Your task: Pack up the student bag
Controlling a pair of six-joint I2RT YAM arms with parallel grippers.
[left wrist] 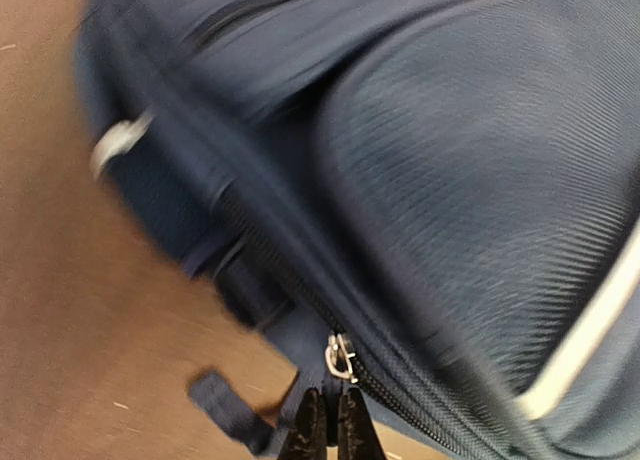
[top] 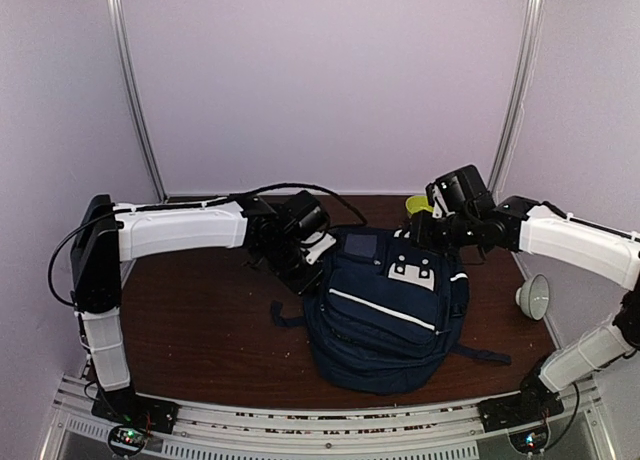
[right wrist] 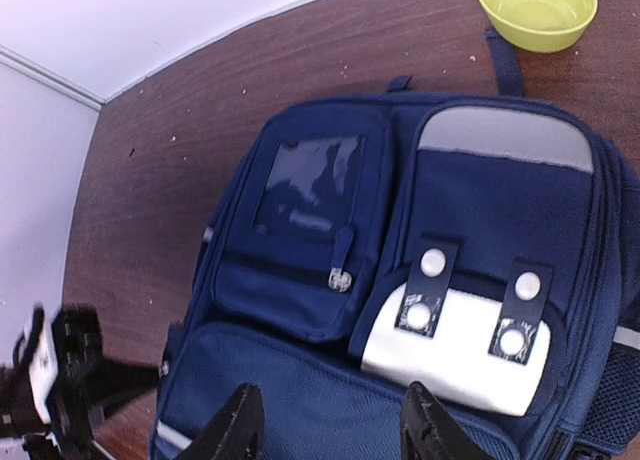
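Note:
The dark blue backpack (top: pixel 385 330) lies flat on the wooden table with its white-striped front up. At its left edge my left gripper is shut on the zipper pull (left wrist: pixel 341 358), by the metal slider of the side zipper (left wrist: pixel 310 300). The zipper's teeth line looks closed around the slider. My right gripper (top: pixel 422 238) hovers over the bag's upper right part, above the white patch (right wrist: pixel 455 350) with its snap straps. In the right wrist view its fingers (right wrist: pixel 242 420) are apart, nothing held between them.
A yellow-green bowl (top: pixel 418 205) stands behind the bag, partly covered by my right arm. On the right, a white bowl (top: pixel 534 297) lies tipped near the wall. The left part of the table (top: pixel 190 330) is bare.

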